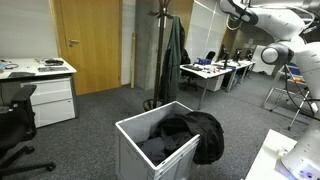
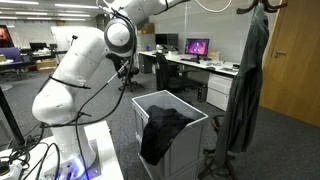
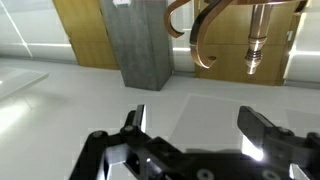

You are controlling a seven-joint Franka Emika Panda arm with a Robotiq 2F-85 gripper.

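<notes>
In the wrist view my gripper is open, its two black fingers (image 3: pixel 133 120) well apart with nothing between them. Beyond them appear the curved brown hooks (image 3: pixel 203 35) of the coat stand and its metal tip (image 3: pixel 257 45), apart from the fingers. A dark coat (image 2: pixel 243 85) hangs on the stand. Black cloth (image 1: pixel 207 135) lies in a grey bin (image 1: pixel 137 150) and drapes over its rim. My arm (image 2: pixel 120 35) reaches high across the top of exterior view 2 toward the stand; the gripper's end is unclear there.
Behind the bin rises the coat stand's pole (image 1: pixel 160 55). A white desk (image 1: pixel 50 95) and black chair (image 1: pixel 17 125) stand at the left, with more desks (image 1: pixel 215 70) at the back. Carpeted floor (image 1: pixel 90 135) is open left of the bin.
</notes>
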